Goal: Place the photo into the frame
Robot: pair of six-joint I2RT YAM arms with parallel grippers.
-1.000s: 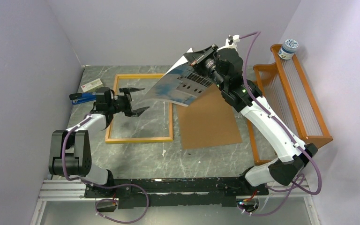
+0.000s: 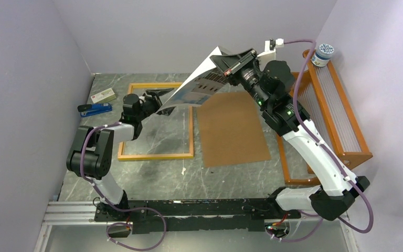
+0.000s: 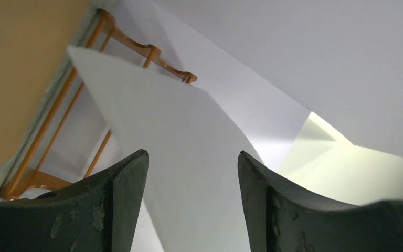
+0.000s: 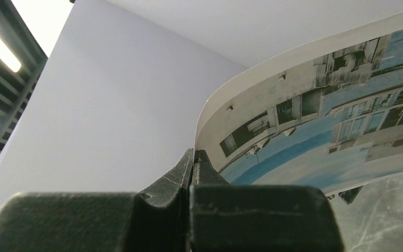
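The photo (image 2: 197, 86), a bent sheet with a printed picture of buildings and blue sky, hangs in the air from my right gripper (image 2: 226, 72). That gripper is shut on the sheet's edge; in the right wrist view the printed side (image 4: 315, 110) curves away from the fingertips. My left gripper (image 2: 167, 101) is part open by the sheet's lower left corner. In the left wrist view the sheet's white back (image 3: 178, 147) runs between the parted fingers, and whether they touch it cannot be told. Under the left arm lies the yellow wooden frame (image 2: 157, 156) on the table.
A brown board (image 2: 233, 131) lies right of the frame. A wooden rack (image 2: 341, 105) with a white jar (image 2: 323, 54) stands at the right wall. At the left are a blue stapler (image 2: 95, 109) and a small box (image 2: 103, 95). The front table strip is clear.
My left gripper has moved right to the photo's lower corner, its fingers closer together than before. The right gripper has shifted slightly right, and the photo has swung and tilted.
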